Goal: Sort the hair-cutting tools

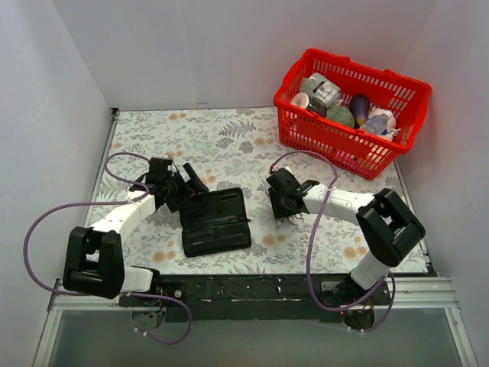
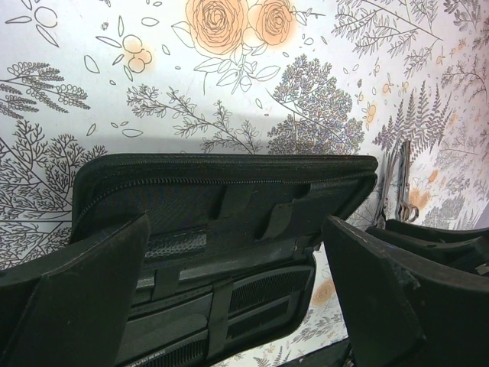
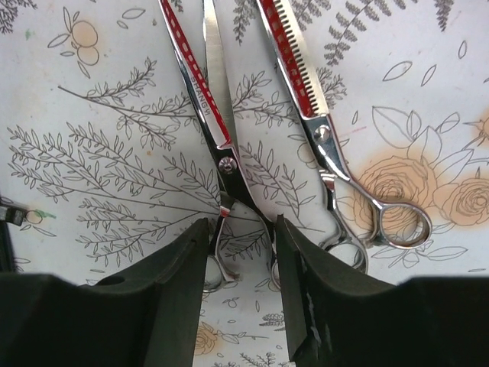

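Observation:
A black zip case (image 1: 216,222) lies unfolded on the patterned table; the left wrist view shows combs and straps inside the case (image 2: 229,191). My left gripper stands wide open at the case's far left corner, holding nothing. In the right wrist view, red-marked scissors (image 3: 228,164) lie with their blades slightly apart, and toothed thinning shears (image 3: 322,134) lie to their right. Over the scissors' handle shanks is my right gripper, its fingers apart on either side. Whether the fingers touch the metal is unclear. From above, the right gripper (image 1: 281,210) mostly hides both tools.
A red basket (image 1: 344,141) with toy food and containers stands at the back right. Bare table (image 1: 229,141) extends behind the case, and a clear strip separates the case from the right gripper.

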